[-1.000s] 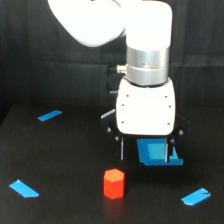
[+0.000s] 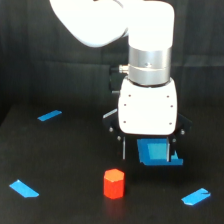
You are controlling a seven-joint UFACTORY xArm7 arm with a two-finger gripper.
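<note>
A red block (image 2: 114, 184) sits on the dark table in the lower middle of the camera view. Above and to the right of it in the picture, my gripper (image 2: 146, 152) points downward. Its two thin fingers are spread apart, and nothing shows held between them. A flat-looking blue object (image 2: 156, 149) appears around the right finger, partly covered by the gripper; whether the two touch, I cannot tell.
Blue strips lie on the table: one at far left (image 2: 50, 115), one at near left (image 2: 23, 188) and one at near right (image 2: 196, 197). Dark bare table surrounds the red block, with free room to its left.
The arm and gripper have shifted very slightly to the right in the picture. The red block, blue object and strips have stayed where they were.
</note>
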